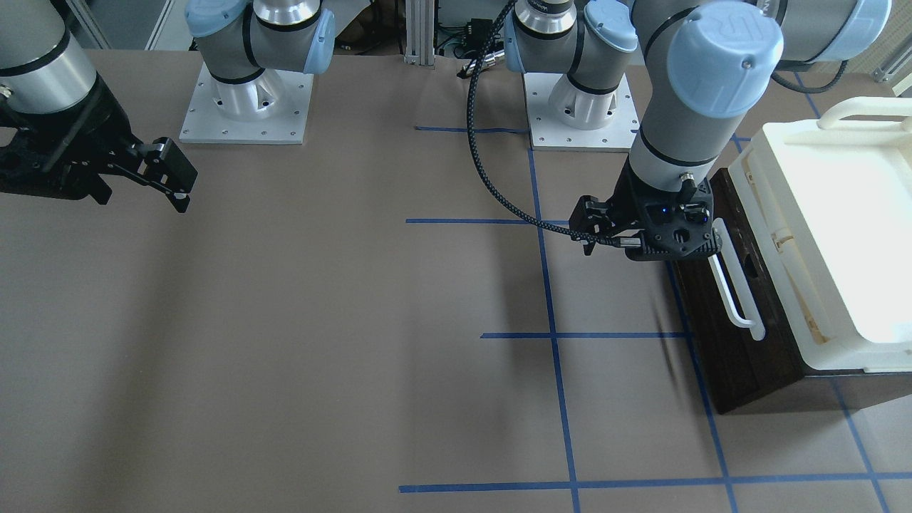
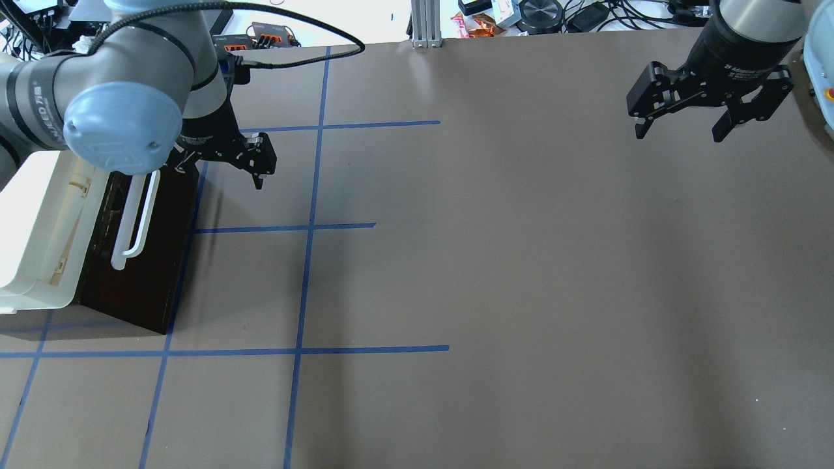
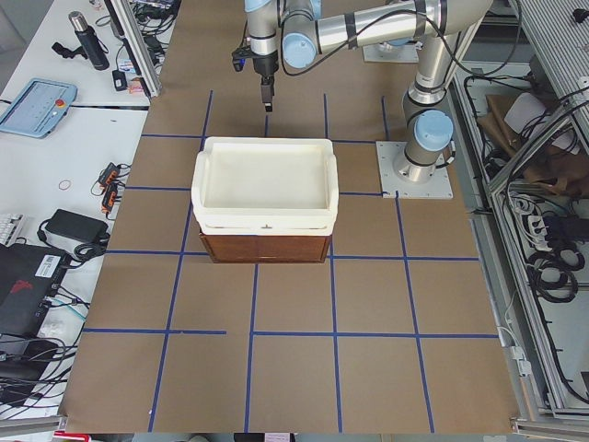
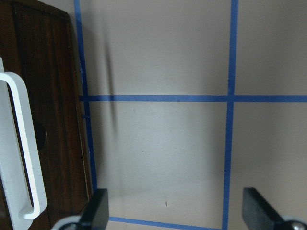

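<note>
A dark wooden box [image 1: 744, 376] with a white bar handle [image 4: 26, 139] on its side carries a white open bin [image 3: 264, 180]. My gripper [image 1: 611, 235] hangs beside the handle side, above the taped floor, in the front and top views. In the left wrist view its two fingertips stand wide apart at the bottom corners, nothing between them, with the handle at the left.
A second arm's gripper [image 2: 696, 117] hangs over the far side of the table, and more arm bases stand along the back. The middle of the table, marked with blue tape lines [image 1: 553, 299], is clear.
</note>
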